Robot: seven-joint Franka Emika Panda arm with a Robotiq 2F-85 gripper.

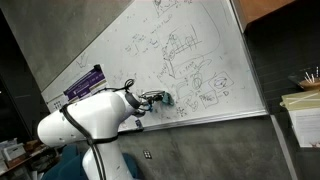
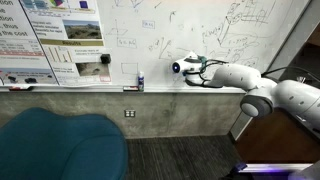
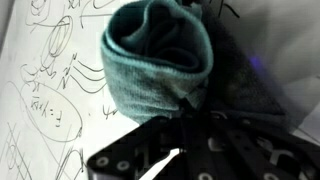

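Observation:
A folded teal cloth (image 3: 155, 60) fills the upper middle of the wrist view, bunched into a roll. My gripper is shut on it, the dark fingers pinching its lower edge. Behind the cloth is the whiteboard (image 3: 30, 75), covered in black marker drawings and writing. In the first exterior view the cloth (image 1: 168, 99) is a small teal patch at the lower part of the whiteboard (image 1: 215, 60). From the second exterior view, the gripper (image 2: 188, 67) is at the board's lower half, with a bit of teal beside it. Whether the cloth presses on the board cannot be told.
Posters (image 2: 60, 40) hang on the board's left side. A marker tray (image 2: 150, 90) runs along its bottom edge, holding a bottle (image 2: 141, 80). A teal chair (image 2: 60, 145) stands below at the left. Papers (image 1: 303, 105) sit at the far right.

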